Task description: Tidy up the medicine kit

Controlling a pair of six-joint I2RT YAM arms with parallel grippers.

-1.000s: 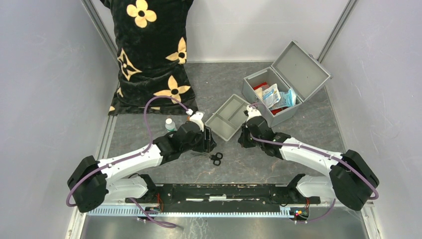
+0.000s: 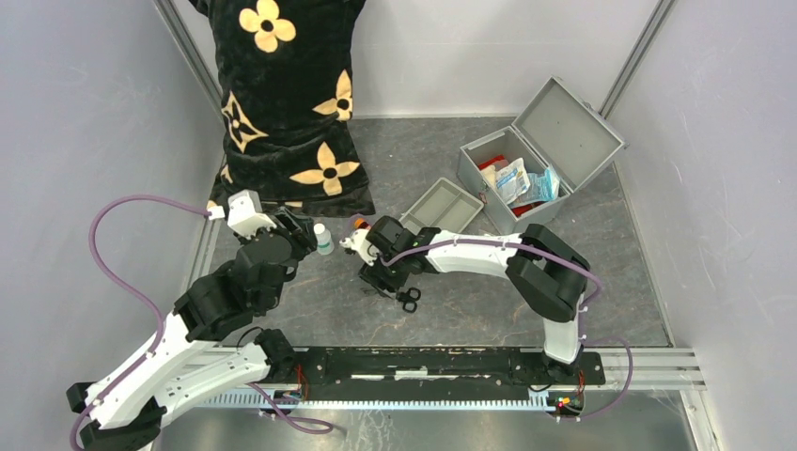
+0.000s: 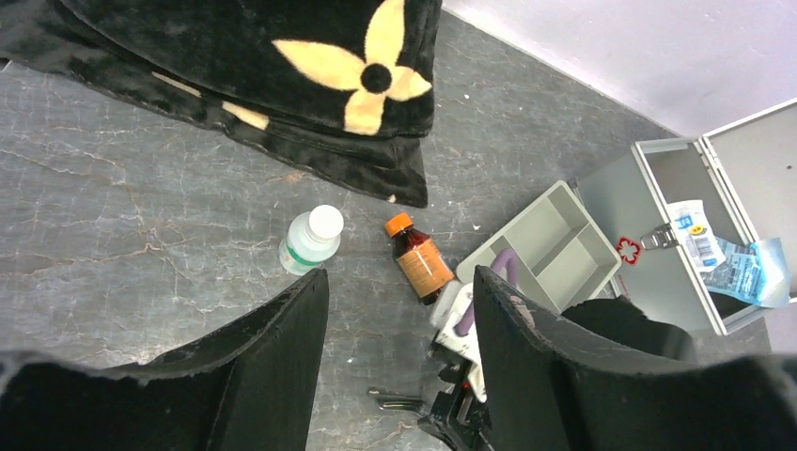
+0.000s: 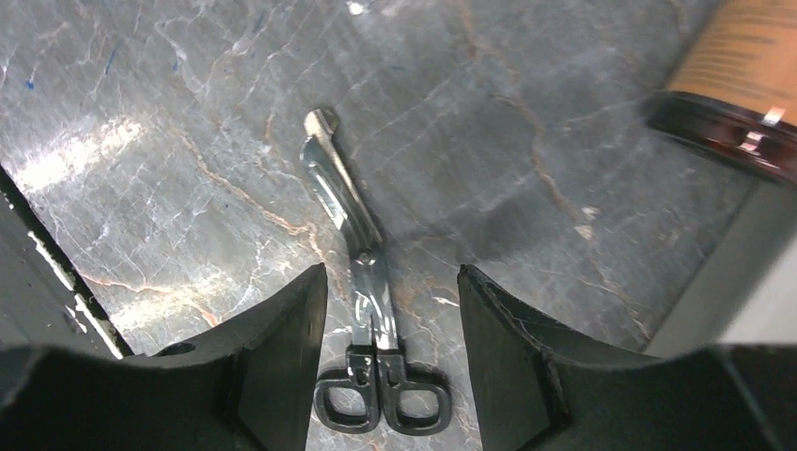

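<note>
Black-handled scissors (image 4: 365,254) lie on the floor below my right gripper, which is open with nothing between its fingers. A brown bottle with an orange cap (image 3: 420,257) lies on its side, mostly covered by the right arm from above. The white bottle (image 3: 311,240) stands upright to its left. My left gripper is open and empty, held up at the left near the white bottle. A grey divided tray (image 2: 451,206) lies partly behind the right arm. The open grey medicine box (image 2: 476,193) holds several packets (image 2: 512,180) at the back right.
A dark patterned blanket (image 2: 282,113) hangs down at the back left, its lower end on the floor. The box's raised lid (image 2: 570,133) leans toward the right wall. Bare floor lies at the front right.
My right gripper has moved left from beside the tray to over the scissors. The left gripper has drawn back to the left, away from the scissors and brown bottle.
</note>
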